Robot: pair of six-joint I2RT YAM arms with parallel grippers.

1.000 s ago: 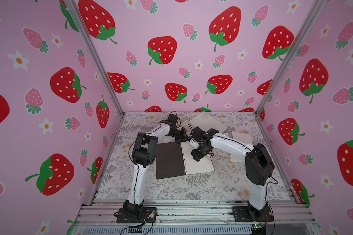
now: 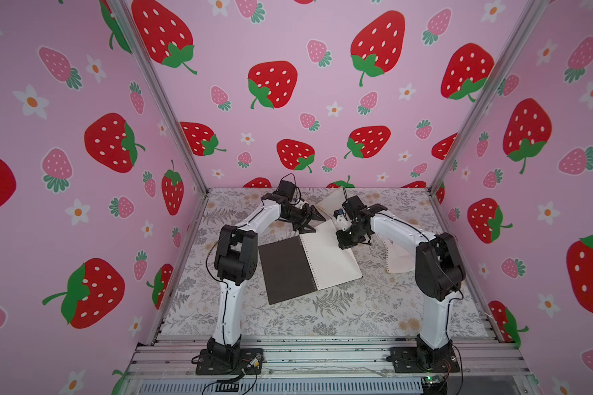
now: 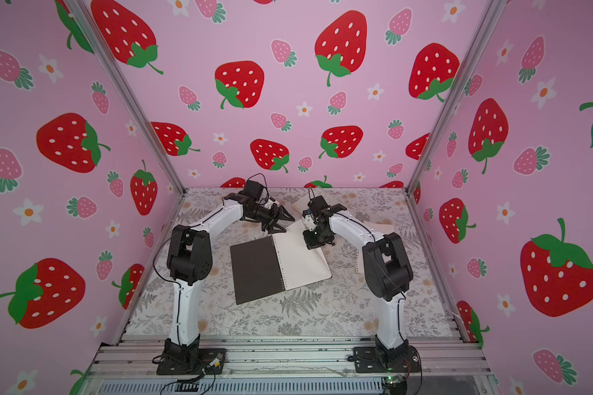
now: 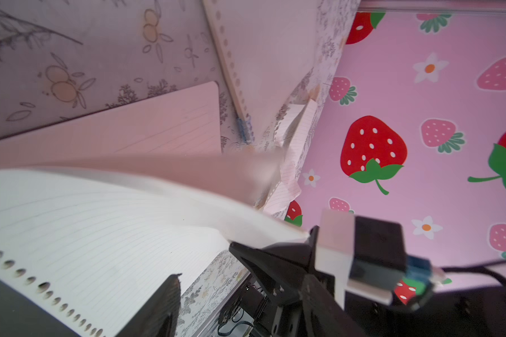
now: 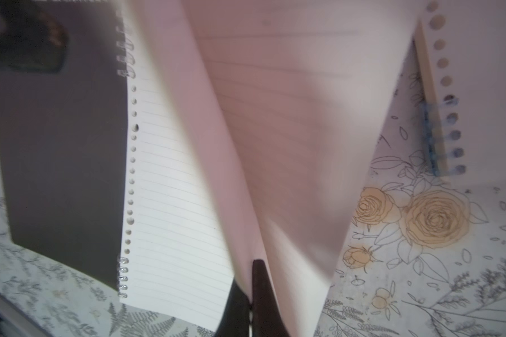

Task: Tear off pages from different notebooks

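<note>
An open spiral notebook lies mid-table, its dark cover [image 2: 283, 270] on the left and lined page [image 2: 332, 263] on the right. My right gripper is shut on a lifted, curling sheet [image 5: 298, 140] from it, which bends over the page in both wrist views. My left gripper [image 2: 307, 217] stands open just above the notebook's upper left, nothing seen between its fingers.
A second notebook [image 5: 483, 95] with perforated edge lies to the right, partly behind the right arm. More paper [image 2: 329, 197] lies at the back centre, with torn strips in the left wrist view. The front table is clear.
Both arms moved toward the back, the right one also rightward. The left gripper has opened out above the notebook's top, and the sheet under the right gripper is lifted.
</note>
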